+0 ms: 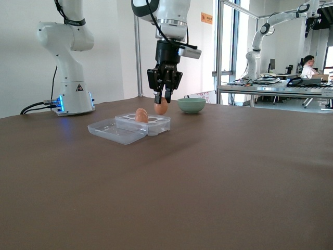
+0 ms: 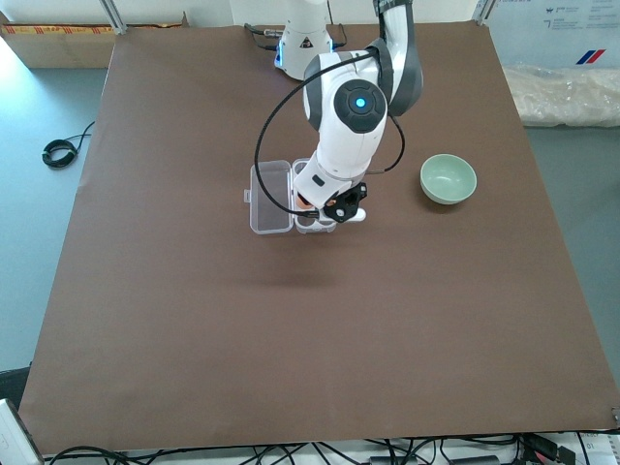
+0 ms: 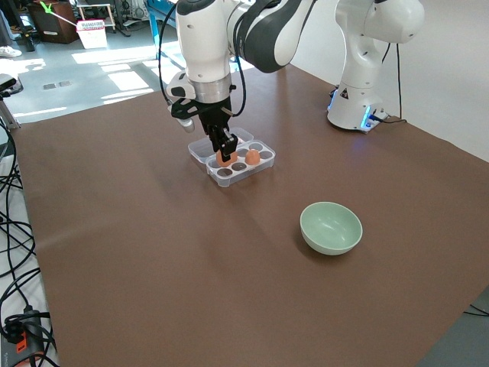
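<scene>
My gripper (image 1: 162, 98) points down over the clear plastic egg carton (image 1: 156, 126), whose lid (image 2: 271, 199) lies open beside it. An egg (image 1: 161, 107) is at my fingertips, just above the carton in the top view; whether the fingers close on it is unclear. Another egg (image 3: 252, 157) sits in the carton. In the left view the arm hides most of the carton and the fingertips. A pale green bowl (image 3: 331, 228) stands apart from the carton on the brown table (image 2: 320, 329).
The robot's white base (image 1: 75, 104) stands at the back, with cables beside it. Most of the table in front of the carton is bare. Cables (image 2: 407, 453) run along the near edge, off the table top.
</scene>
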